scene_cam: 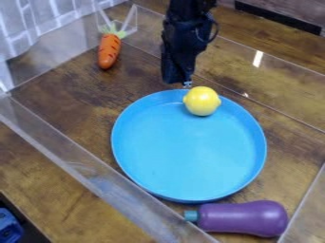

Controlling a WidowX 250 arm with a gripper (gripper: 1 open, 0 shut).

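Observation:
A yellow round toy [200, 101] rests on the upper part of a blue plate [188, 154]. My black gripper [178, 72] hangs above the plate's back edge, up and to the left of the yellow toy and apart from it. Its fingertips are dark and small, so I cannot tell how far they stand apart; nothing shows held.
An orange toy carrot [109, 51] lies on the wooden table at the back left. A purple toy eggplant [244, 217] lies at the front right, below the plate. A clear wall runs along the left side. The table right of the plate is clear.

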